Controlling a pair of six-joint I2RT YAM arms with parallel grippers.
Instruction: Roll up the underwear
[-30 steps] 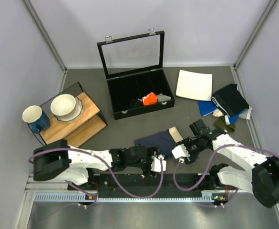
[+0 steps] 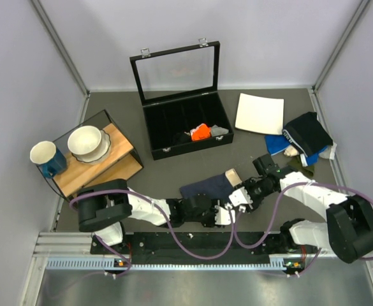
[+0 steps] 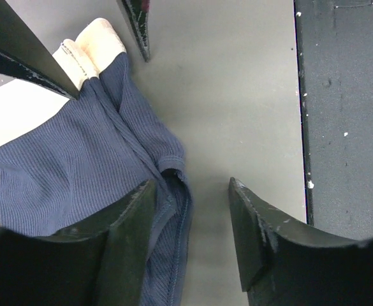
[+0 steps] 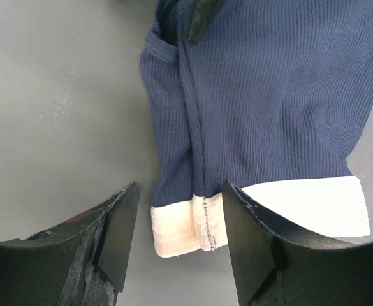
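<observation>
Navy ribbed underwear with a white waistband [image 2: 205, 186] lies flat on the grey table, its near edge folded into a narrow strip. In the left wrist view my left gripper is open around that folded edge [image 3: 173, 255], one finger over the cloth and the other over bare table. My right gripper is open over the waistband end of the fold [image 4: 173, 229], its fingers to either side. Tips of the right gripper also show at the top of the left wrist view.
An open black compartment box [image 2: 160, 127] with small cloths stands behind. A white board [image 2: 259, 113] and a clothing pile [image 2: 304, 137] are at back right. A wooden shelf [image 2: 109, 166] with mug and bowls stands left.
My left arm has moved right along the near edge of the underwear. My right arm has shifted slightly toward the back.
</observation>
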